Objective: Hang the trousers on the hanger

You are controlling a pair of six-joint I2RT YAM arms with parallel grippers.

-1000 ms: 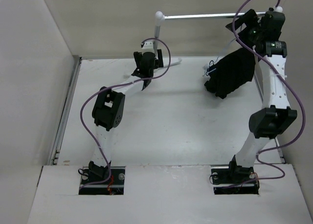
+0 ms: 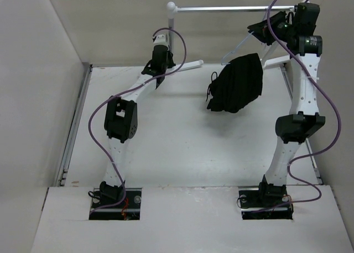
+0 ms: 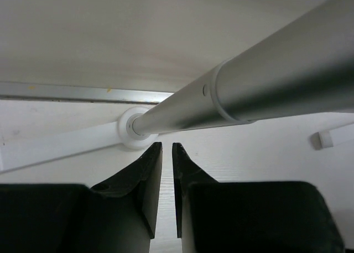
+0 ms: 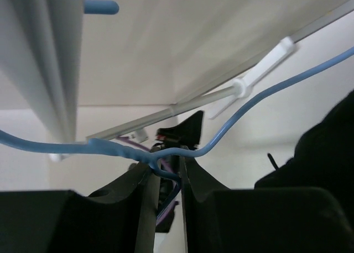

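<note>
Black trousers (image 2: 238, 84) hang in the right half of the top view, draped on a light blue hanger (image 2: 237, 47); their dark cloth fills the lower right of the right wrist view. My right gripper is shut on the hanger near the neck of its hook. The hook's blue tip (image 4: 101, 7) shows on the far side of the rack's rail (image 4: 58, 54), so the hook appears to pass around it. By the rack's left post my left gripper is nearly closed, with nothing visible between its fingertips.
A metal rail (image 2: 232, 9) crosses the back above the table. Its left post (image 3: 182, 104) rises from a white foot (image 3: 61, 145) close to my left gripper. The middle and front of the white table (image 2: 182, 153) are clear.
The trousers and hanger have swung left, and the cloth hangs fuller. The rack's left end and my left gripper have shifted slightly left and back. My right gripper has moved slightly left.
</note>
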